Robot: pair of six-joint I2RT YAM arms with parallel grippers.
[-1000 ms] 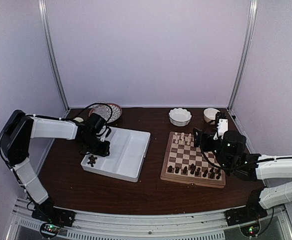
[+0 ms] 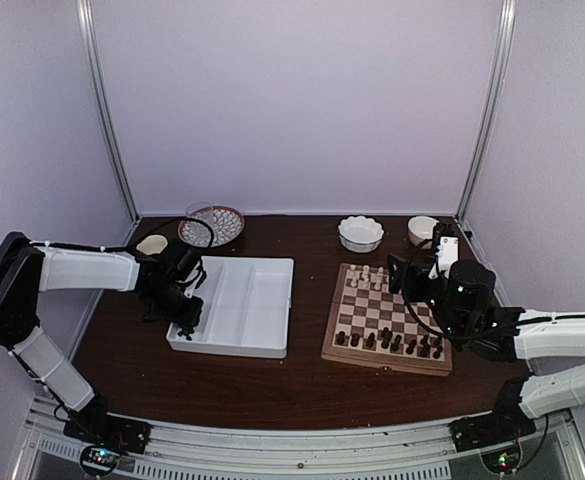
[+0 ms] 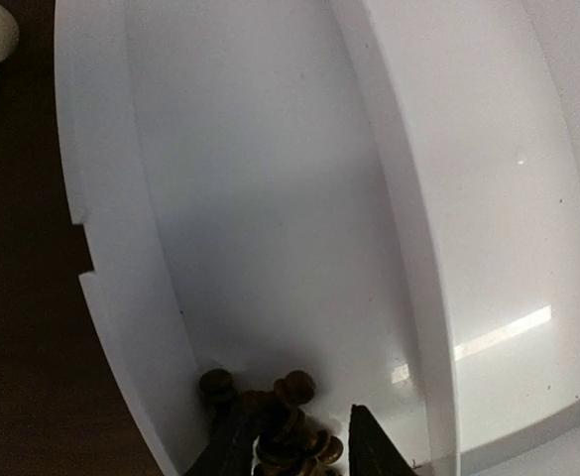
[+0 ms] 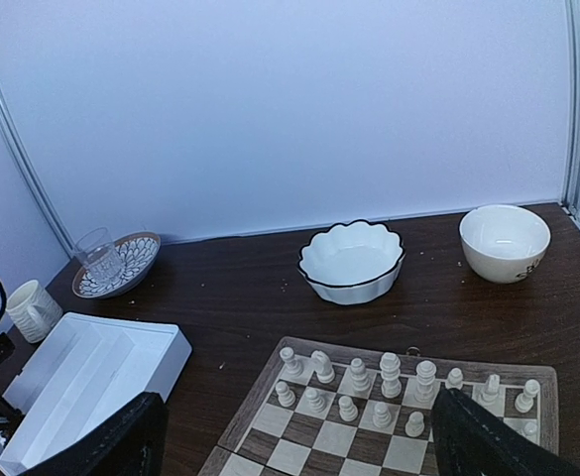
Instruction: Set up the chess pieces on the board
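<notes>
Several dark brown chess pieces [image 3: 288, 421] lie bunched in the near end of the white tray's [image 2: 237, 335] left compartment. Over them, low in that compartment, is my left gripper; its fingers stand apart with pieces between and below them, and whether it touches any cannot be told. The wooden chessboard [image 2: 337, 335] carries a row of dark pieces [image 2: 370, 341] along its near side. White pieces [image 4: 390, 375] fill rows at the far side. My right gripper is open and empty above the board, hiding part of it in the top view.
Behind the tray are a patterned bowl [image 2: 227, 225], a clear glass [image 4: 99, 256] and a white mug [image 4: 34, 310]. Beyond the board stand a scalloped white dish [image 2: 360, 234] and a white bowl [image 4: 504, 243]. Bare table separates tray and board.
The tray has turned slightly and now sits straighter, its right side further left. My left gripper came over the pieces. The right arm is still.
</notes>
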